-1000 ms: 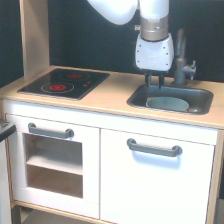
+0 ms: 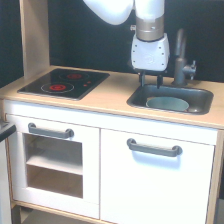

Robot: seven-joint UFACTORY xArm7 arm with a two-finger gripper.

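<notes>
My white gripper [image 2: 150,79] hangs above the left part of the dark sink [image 2: 200,101], its dark fingers pointing down. The fingers stand apart, and nothing shows between them. Inside the sink lies a grey-green round dish [image 2: 170,103], below and a little to the right of the fingertips. It seems to be apart from the gripper.
A dark faucet [image 2: 180,62] rises behind the sink, close to the gripper's right. To the left is a black stovetop [image 2: 65,83], with bare wooden counter [image 2: 112,90] between it and the sink. Cabinet doors with dark handles are below.
My gripper has shifted slightly to the left, and its fingers look wider apart than before. The dish in the sink seems not to have moved.
</notes>
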